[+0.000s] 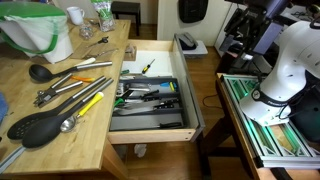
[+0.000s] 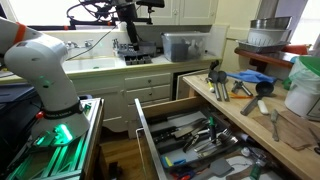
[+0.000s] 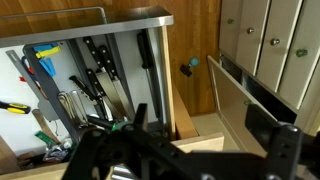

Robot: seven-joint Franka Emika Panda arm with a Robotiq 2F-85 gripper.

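Note:
My gripper is open in the wrist view, its two dark fingers wide apart with nothing between them. In exterior view 2 the gripper (image 2: 130, 45) hangs high, well above the drawer and clear of it. The pulled-out drawer (image 1: 150, 136) has dividers and holds many utensils. Below the gripper, the wrist view shows several black-handled knives (image 3: 95, 55), a blue-handled tool (image 3: 42, 60) and a yellow-handled tool (image 3: 14, 107) in its compartments. One dark, long-handled item (image 3: 148, 65) lies alone in a compartment near the drawer's edge.
The wooden counter (image 1: 85, 150) beside the drawer carries black spoons (image 1: 42, 128), a ladle (image 1: 42, 73), tongs and other utensils. A green-and-white tub (image 1: 35, 35) stands farther back. Open floor (image 2: 115, 160) lies between the drawer and the robot's base.

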